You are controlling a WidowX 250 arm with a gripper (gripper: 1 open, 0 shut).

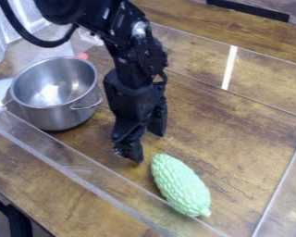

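Note:
My black gripper [136,146] hangs low over the wooden table, right of a steel pot [55,93] with side handles. A pale green bumpy vegetable, like a bitter melon [180,185], lies below and right of the fingertips, apart from them. I cannot tell whether the fingers are open or shut.
The table [243,130] has clear room on the right. A transparent strip or edge runs along the lower left. Some white and clear items stand behind the pot at the upper left.

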